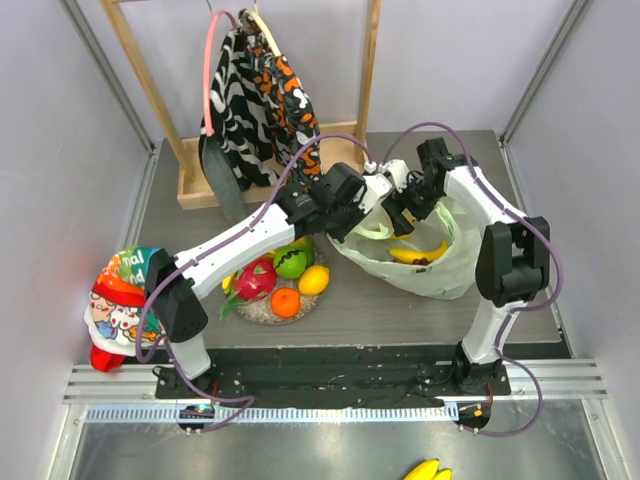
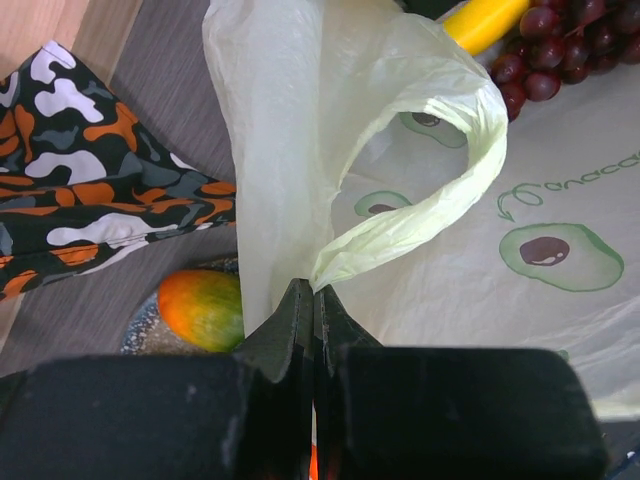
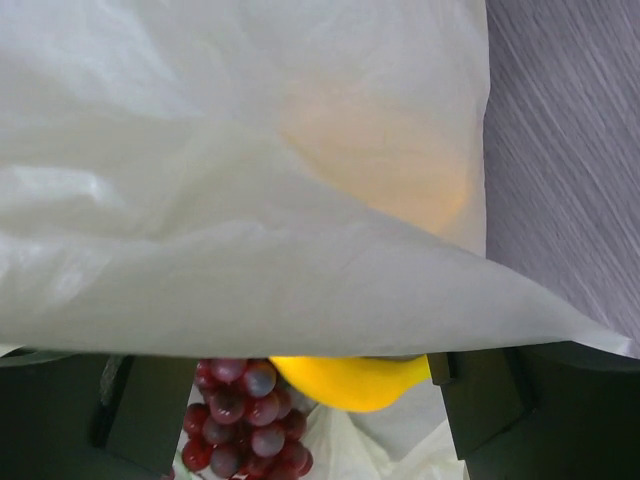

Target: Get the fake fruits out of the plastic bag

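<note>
The pale plastic bag lies open on the right of the table. My left gripper is shut on the bag's rim, which gathers right at its fingertips. Inside the bag, the top view shows a yellow banana-like fruit. In the right wrist view, red grapes and a yellow fruit appear below a fold of the bag. My right gripper reaches into the bag with its fingers parted. Both fruits show in the gap; I see neither one gripped. The fold hides much of its surroundings.
Left of the bag, a glass plate carries a dragon fruit, an orange, a lemon and other fruits. Patterned clothes hang on a wooden rack behind. Bare table lies in front of the bag.
</note>
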